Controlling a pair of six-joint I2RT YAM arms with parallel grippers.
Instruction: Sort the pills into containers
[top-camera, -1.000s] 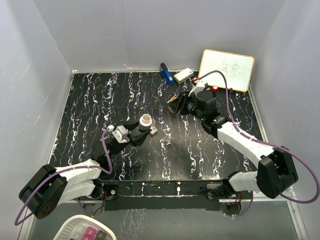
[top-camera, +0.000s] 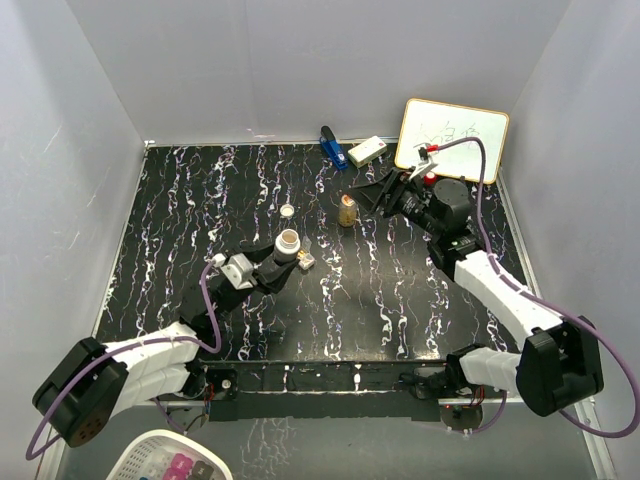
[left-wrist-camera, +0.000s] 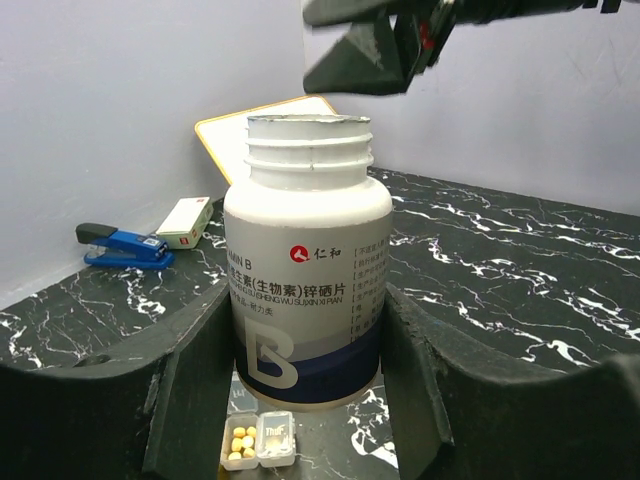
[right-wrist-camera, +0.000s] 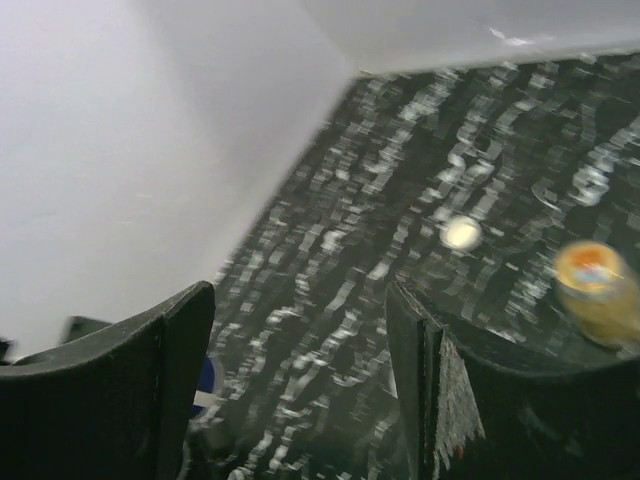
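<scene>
My left gripper (top-camera: 283, 262) is shut on a white vitamin bottle (left-wrist-camera: 308, 240), held upright with no cap on its neck. Beneath it on the table, a small clear pill box (left-wrist-camera: 258, 440) has yellow pills in one compartment and a lid marked "Thur" beside them. A round white cap (top-camera: 287, 211) lies on the dark tabletop, farther back than the bottle. My right gripper (top-camera: 364, 197) is open and empty, just right of an amber bottle (top-camera: 347, 214) with an orange-and-white top. In the right wrist view the cap (right-wrist-camera: 461, 233) and amber bottle (right-wrist-camera: 595, 290) are blurred.
A blue stapler (top-camera: 333, 148) and a pale box (top-camera: 367, 151) are at the back edge. Behind my right arm leans a whiteboard (top-camera: 455, 125), with a red-topped item (top-camera: 430, 178) before it. A white basket (top-camera: 135, 455) sits off the front-left. The table's left side is clear.
My right gripper moved back and to the right. The white cap, not in sight a second ago, now lies farther back than the held bottle. The left arm barely shifted.
</scene>
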